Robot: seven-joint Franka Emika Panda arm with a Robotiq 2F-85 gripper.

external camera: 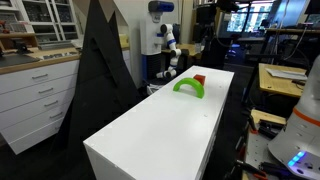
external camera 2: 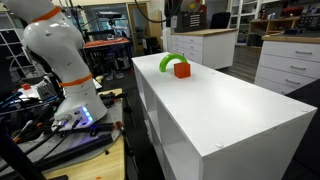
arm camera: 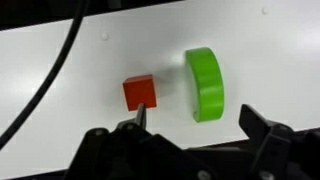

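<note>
A green arch (external camera: 187,82) stands upright near the far end of the white table. Close beside it sits a red block (external camera: 199,79). From the other side, in exterior view 2, the red block (external camera 2: 182,68) appears in front of the green arch (external camera 2: 166,58). Looking down in the wrist view, the red block (arm camera: 139,92) lies left of the curved green arch (arm camera: 208,85), with bare table between them. My gripper is open above both, its fingers spread wide with nothing held.
Most of the white table top (external camera: 150,128) is bare, especially its near end in exterior view 1. A dark cable (arm camera: 45,85) crosses the wrist view at left. Drawer cabinets (external camera: 40,92) stand away from the table.
</note>
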